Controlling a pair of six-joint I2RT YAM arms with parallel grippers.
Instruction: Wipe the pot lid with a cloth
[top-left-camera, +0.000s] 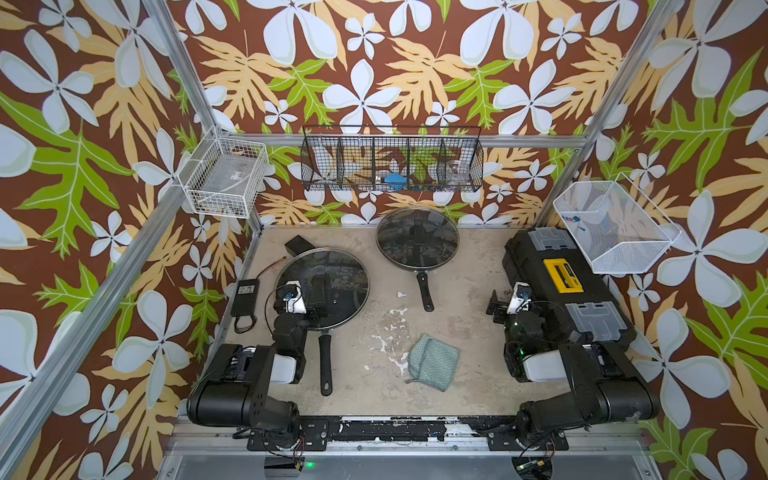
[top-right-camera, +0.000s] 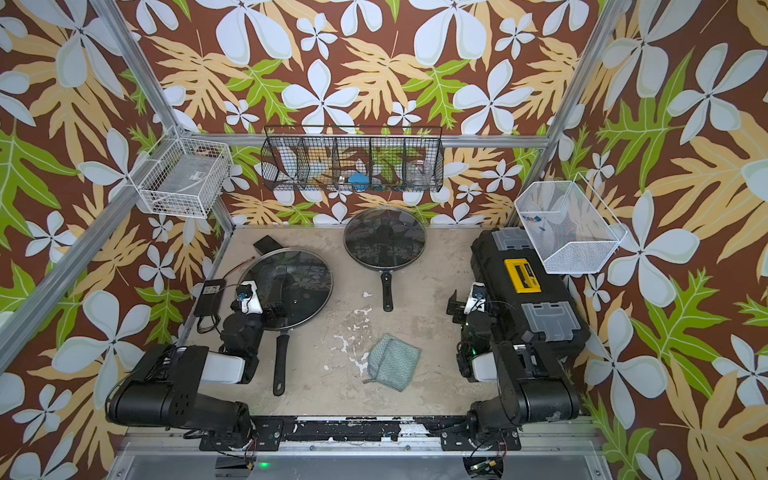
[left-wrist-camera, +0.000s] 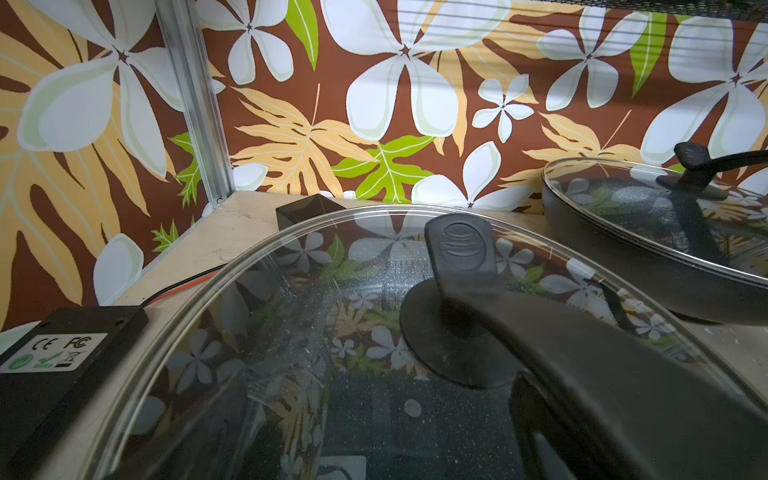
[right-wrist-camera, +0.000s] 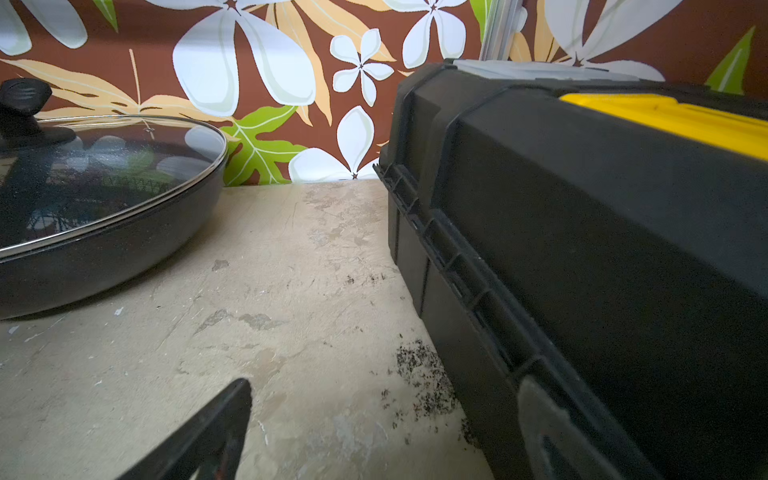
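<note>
Two pans with glass lids rest on the table. The nearer-left pot lid (top-left-camera: 348, 276) has a dark raised handle (left-wrist-camera: 544, 320), and its pan's handle points toward the front. My left gripper (top-left-camera: 304, 301) is open over the lid's near-left part, close to that handle, holding nothing. A second lid (top-left-camera: 400, 236) covers the pan at the back centre. The folded grey-green cloth (top-left-camera: 433, 362) lies flat at the front centre, apart from both grippers. Beside the black toolbox, my right gripper stands open with only bare table between its fingers.
The black toolbox (top-left-camera: 544, 268) takes up the right side. A black power adapter (top-left-camera: 245, 297) with its cable lies left of the near pan. Wire baskets, including a black one (top-left-camera: 392, 164), hang around the edges. Between cloth and right arm the table is clear.
</note>
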